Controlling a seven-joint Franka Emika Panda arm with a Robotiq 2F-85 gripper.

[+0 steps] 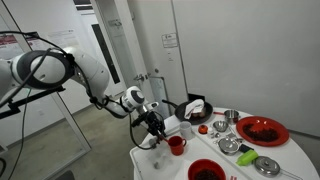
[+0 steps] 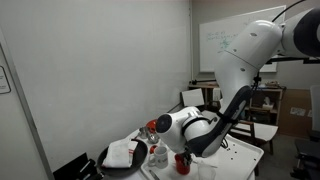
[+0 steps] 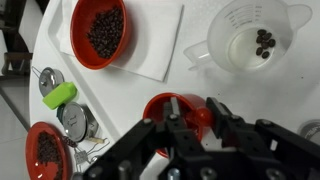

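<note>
A red mug (image 1: pixel 177 146) stands upright on the white table, just right of my gripper (image 1: pixel 159 138) in exterior view 1. In the wrist view, the mug (image 3: pixel 156 104) lies under my gripper, whose dark fingers are at its handle side. Red shows close to the fingertips. Whether they touch the handle is too blurred to tell, and the gap between them is unclear. From exterior view 2, the gripper (image 2: pixel 187 154) reaches down at the mug (image 2: pixel 181 167), partly covering it.
A clear measuring cup (image 3: pixel 235 48) with a few dark beans stands near the mug. A red bowl of beans (image 3: pixel 126 40) rests on a white napkin (image 3: pixel 158 45). Metal pots (image 1: pixel 231 115), a green-handled item (image 1: pixel 247 157) and a large red plate (image 1: pixel 283 135) crowd the far side.
</note>
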